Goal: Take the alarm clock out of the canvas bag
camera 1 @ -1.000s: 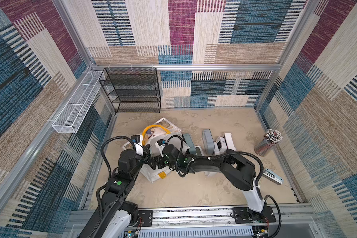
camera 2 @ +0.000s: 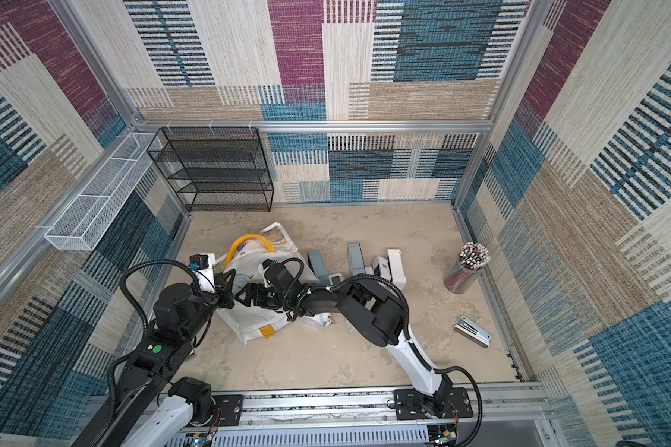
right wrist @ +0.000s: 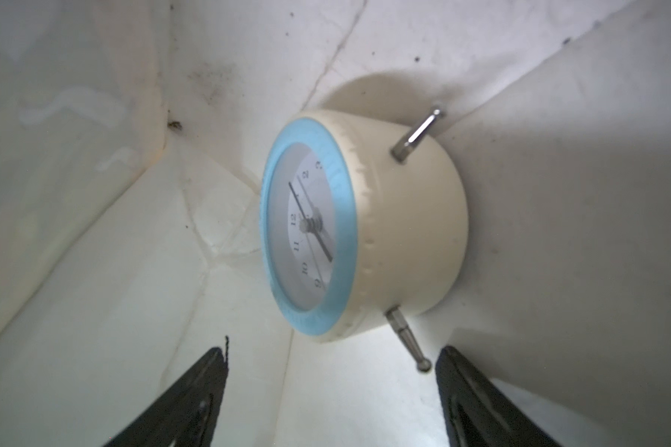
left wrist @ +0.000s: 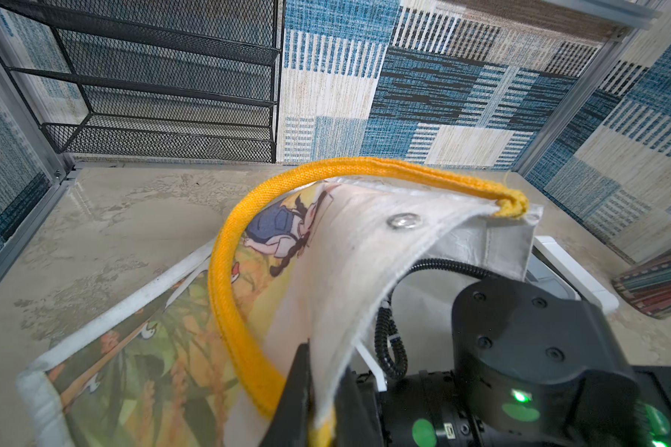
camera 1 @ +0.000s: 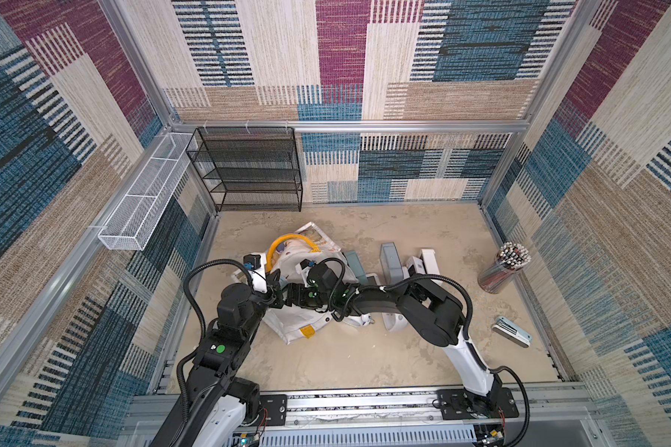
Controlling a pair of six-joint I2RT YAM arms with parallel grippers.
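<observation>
The canvas bag (camera 1: 298,327) lies at the left of the table, yellow strap (left wrist: 227,298) upward. My left gripper is shut on its white rim and strap, holding that side up. My right gripper is inside the bag, fingers apart with nothing between them. Just beyond them, in the right wrist view, the cream alarm clock (right wrist: 410,223) with pale blue bezel rests against the white lining, its two metal legs pointing sideways toward the camera's right.
Grey and white boxes (camera 1: 390,260) stand right of the bag; a pencil cup (camera 1: 499,275) and stapler (camera 1: 511,331) are at the right. A black mesh rack (camera 1: 246,167) and white basket (camera 1: 141,193) hang behind and left. The front middle table is clear.
The right arm's elbow has shifted left and toward the back, with its gripper staying at the bag. The left arm has hardly moved.
</observation>
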